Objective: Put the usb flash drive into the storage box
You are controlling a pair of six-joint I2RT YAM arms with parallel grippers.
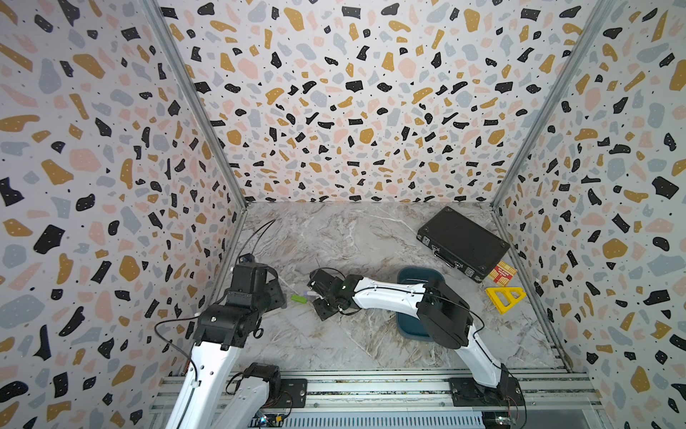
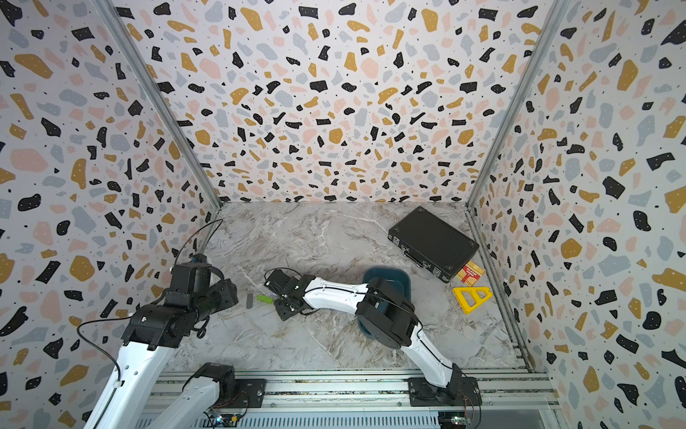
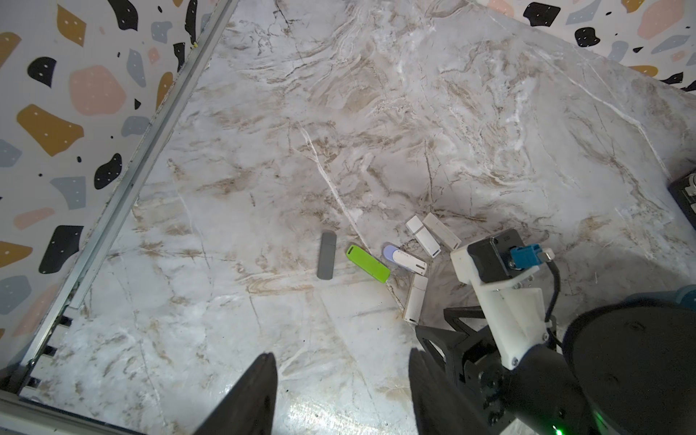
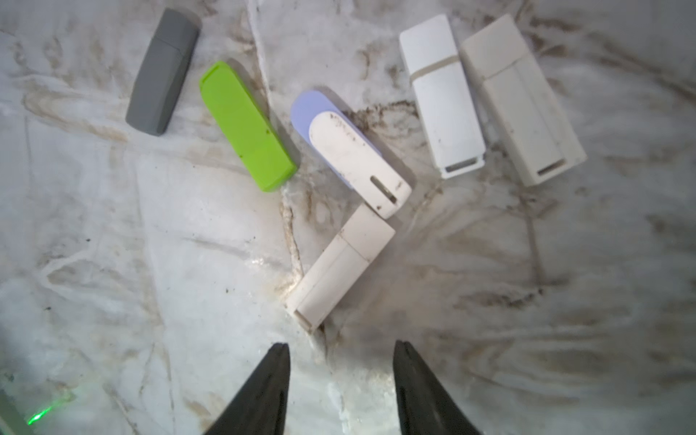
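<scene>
Several USB flash drives lie on the marble table: a grey one (image 4: 163, 71), a green one (image 4: 246, 127), a lilac-and-white one (image 4: 350, 152), a white one (image 4: 340, 268) touching its end, and two more pale ones side by side, a white stick (image 4: 442, 98) and an off-white stick (image 4: 523, 100). My right gripper hangs open over the table, its fingertips just short of the nearest white drive. Off to the left, my left gripper is open and empty above bare table. The blue storage box (image 1: 411, 328) is partly covered by my right arm, and its contents are hidden.
A black briefcase (image 1: 463, 243) lies at the back right. Beside it are a red-and-yellow packet (image 1: 503, 273) and a yellow triangular frame (image 1: 505, 298). The back middle of the table is clear. My right forearm spans the box.
</scene>
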